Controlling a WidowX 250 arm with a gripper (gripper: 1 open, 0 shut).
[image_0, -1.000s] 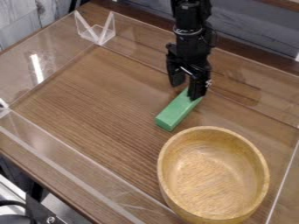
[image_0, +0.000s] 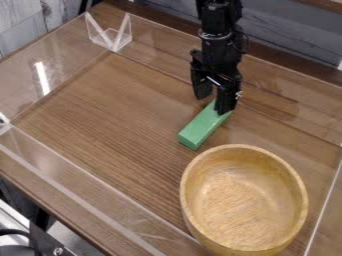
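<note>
The black gripper (image_0: 215, 92) hangs from the arm at the top centre, its lower end low over the wooden table, just at the upper end of a green oblong object (image_0: 203, 127). Its fingers appear apart, one at each side of that upper end. Whether they touch the green object is unclear.
A pale yellow round bowl (image_0: 242, 152) stands at the lower right, below the green object. A clear plastic container (image_0: 111, 32) is at the upper left. The left and middle of the table are bare. Dark cables lie in the bottom left corner.
</note>
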